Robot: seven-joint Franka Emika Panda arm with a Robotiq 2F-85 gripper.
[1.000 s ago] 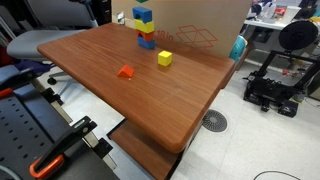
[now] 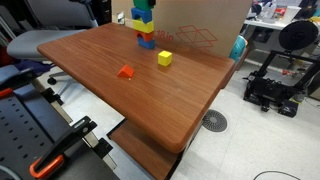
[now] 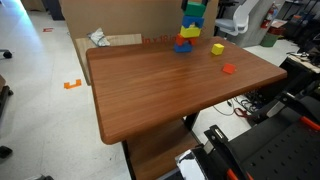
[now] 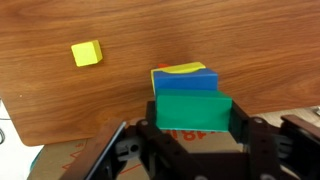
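My gripper is shut on a green block (image 4: pixel 193 108), with a dark finger at each side of it. Below the block is a tower, which from the top down has a blue block (image 3: pixel 193 21), a yellow block (image 3: pixel 190 31), a red block (image 3: pixel 182 41) and another blue block (image 3: pixel 183 47). The green block appears right over the top blue block in both exterior views; whether it bears on it I cannot tell. The tower's upper part sits somewhat offset from its base. In the wrist view the green block hides most of the tower.
A loose yellow block (image 2: pixel 165 58) and a flat red piece (image 2: pixel 126 71) lie apart from the tower on the wooden table (image 2: pixel 165 100). Behind the tower stands a cardboard panel (image 2: pixel 195 25) with red markings. The table's front part is clear.
The green block, held in my gripper, has come lower toward the top of the tower. The tower and the loose pieces have kept their places.
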